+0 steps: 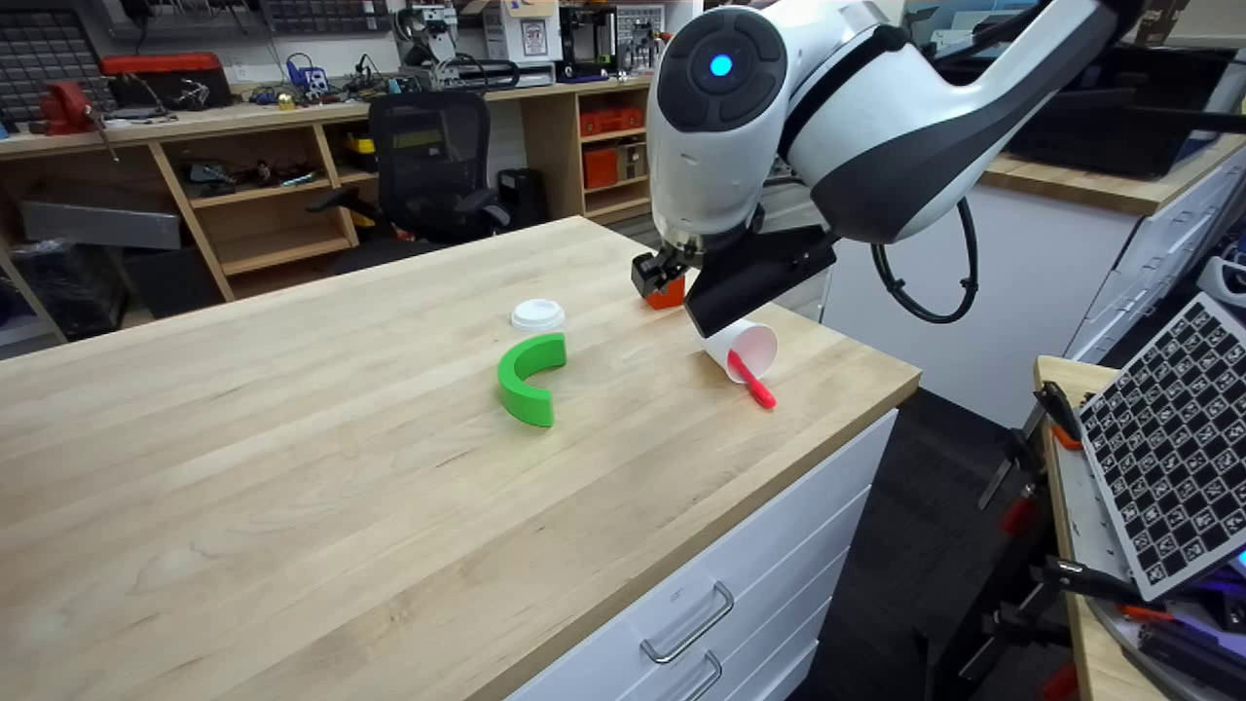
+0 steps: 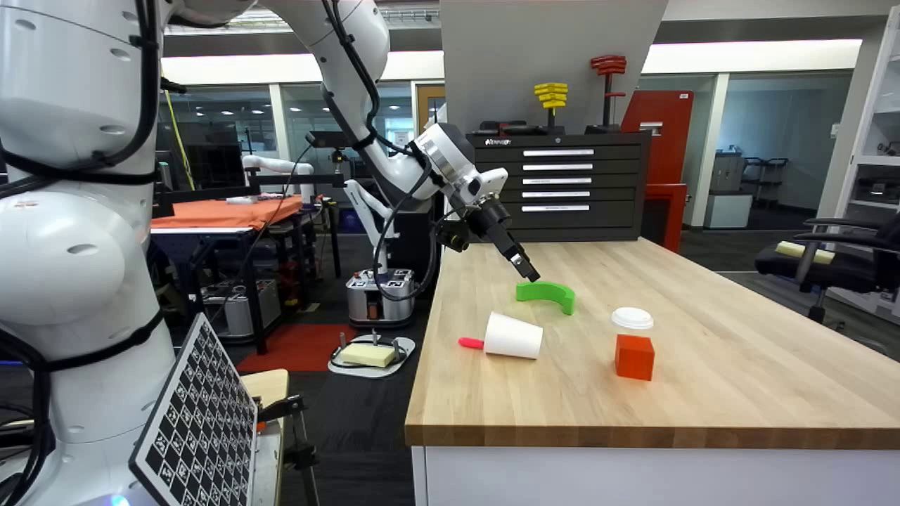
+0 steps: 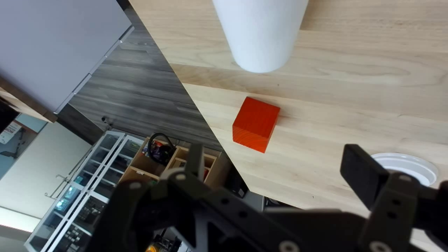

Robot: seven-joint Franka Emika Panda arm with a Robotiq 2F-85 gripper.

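Observation:
My gripper is open above the table, nothing between its fingers. In the wrist view an orange-red block point(image 3: 255, 124) shows past the gap between them, resting on the wood. A white cup point(image 2: 512, 336) lies on its side, and a red stick-like object point(image 2: 472, 343) pokes out of its mouth. Behind the block in exterior view 2 is a white lid point(image 2: 633, 318). A green arch piece point(image 1: 528, 380) rests on the table near the lid. In exterior view 1 the arm partly hides the block point(image 1: 666, 294) and the cup.
The wooden table point(image 1: 292, 467) has wide free room on the left in exterior view 1. Its edge runs close by the cup and the block. A patterned board point(image 2: 202, 422) stands on a separate stand beside the robot's base.

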